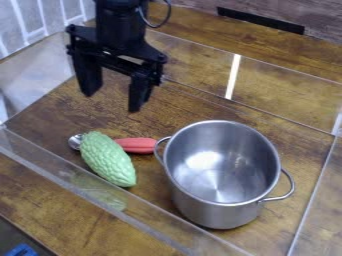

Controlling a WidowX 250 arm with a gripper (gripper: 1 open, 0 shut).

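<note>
My black gripper (pixel 115 78) hangs in the upper left above the wooden surface, fingers parted with nothing visible between them. Below it lies a pale green, bumpy vegetable (pixel 107 158), angled toward the front. Just behind that is a utensil with a red handle (pixel 136 145) and a metal end at the left, partly hidden by the vegetable. A steel pot (pixel 221 210) with two handles stands to the right, empty.
Clear low walls border the wooden work area (pixel 60 105) at left, front, back and right. Free wood shows below the gripper and behind the pot.
</note>
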